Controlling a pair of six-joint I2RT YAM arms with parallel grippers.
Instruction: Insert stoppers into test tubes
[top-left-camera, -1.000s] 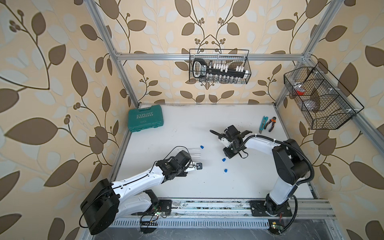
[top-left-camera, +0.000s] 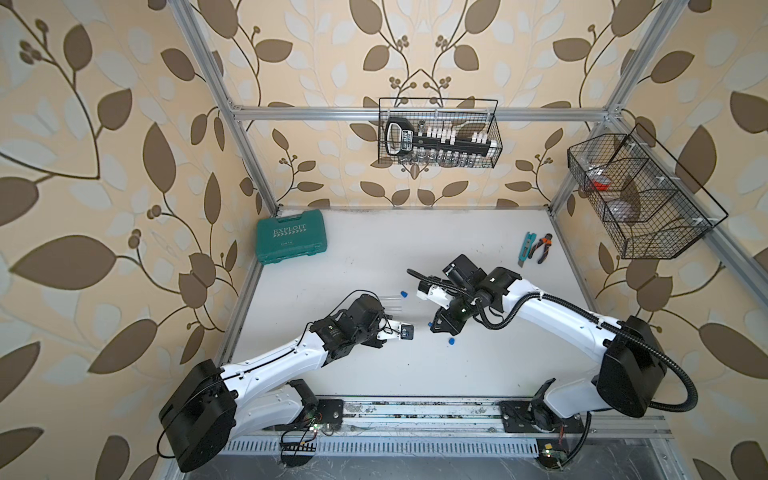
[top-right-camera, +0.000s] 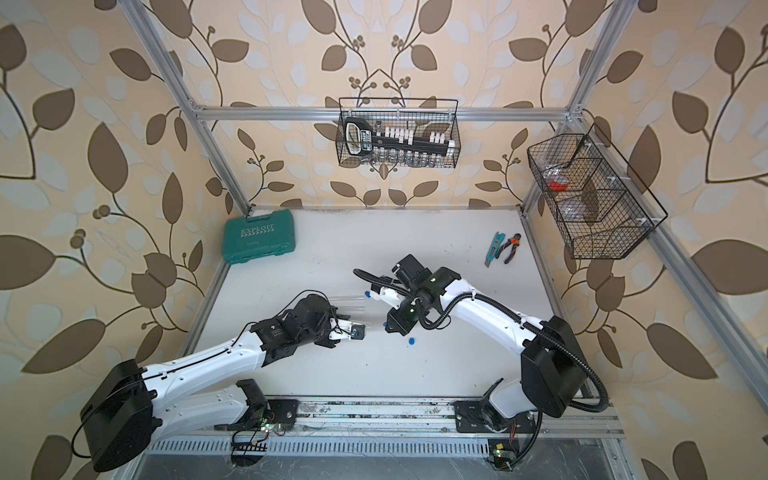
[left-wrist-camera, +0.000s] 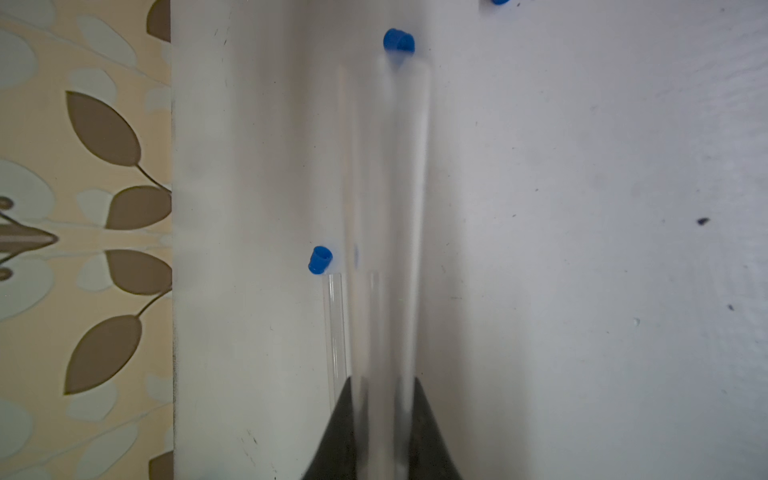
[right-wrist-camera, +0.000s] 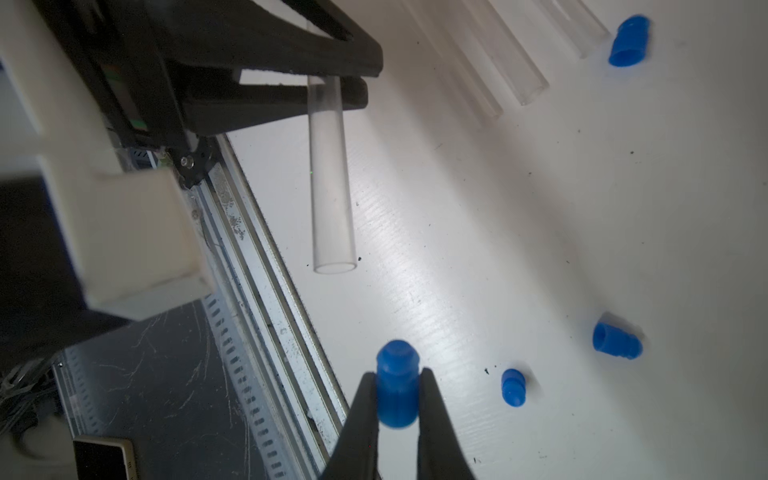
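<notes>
In the left wrist view a clear test tube (left-wrist-camera: 384, 200) runs lengthwise between the fingers of my left gripper, which is shut on it. Its free open end (right-wrist-camera: 334, 268) shows in the right wrist view, above the table. My right gripper has a blue stopper (right-wrist-camera: 397, 376) between its fingertips, held raised and apart from the tube's mouth. Other blue stoppers (right-wrist-camera: 617, 339) lie on the table, one of them (right-wrist-camera: 629, 40) close to the lying tubes.
Clear tubes (right-wrist-camera: 512, 64) lie on the table beyond the left gripper. A green case (top-left-camera: 291, 237) stands at the back left; pliers (top-left-camera: 545, 246) and a teal tool (top-left-camera: 526, 249) lie at the back right. The back middle of the table is free.
My right arm has swung left and toward the front, bringing its gripper nearer the left one. The left gripper has shifted slightly right with its tube.
</notes>
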